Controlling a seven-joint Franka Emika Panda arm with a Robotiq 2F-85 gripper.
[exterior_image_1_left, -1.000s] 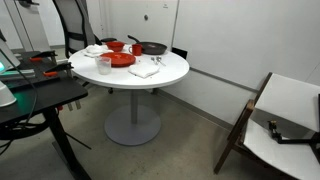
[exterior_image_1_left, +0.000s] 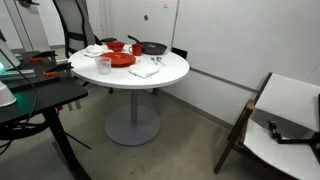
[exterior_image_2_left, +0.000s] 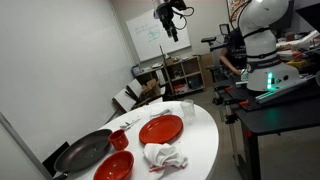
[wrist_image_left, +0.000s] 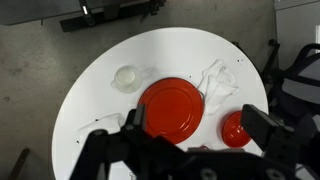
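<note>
High above the round white table (exterior_image_1_left: 175, 70) hangs my gripper (exterior_image_2_left: 172, 20), clear of everything on it. Its dark fingers stand wide apart in the wrist view, open, with only the table far below between them. A red plate (wrist_image_left: 172, 109) lies near the table's middle. Beside it are a clear glass (wrist_image_left: 127, 78), a crumpled white cloth (wrist_image_left: 217, 82) and a red bowl (wrist_image_left: 235, 130). Another white cloth (exterior_image_1_left: 146, 68) lies across from the first. A red mug (exterior_image_2_left: 118, 141) and a black pan (exterior_image_2_left: 84, 151) sit toward the wall; the gripper's body hides part of that area from above.
Utensils (exterior_image_1_left: 156, 61) lie near the pan. A black bench (exterior_image_2_left: 285, 117) carrying the arm's base stands close to the table. A white chair (exterior_image_1_left: 280, 130) is off to one side, with open floor between.
</note>
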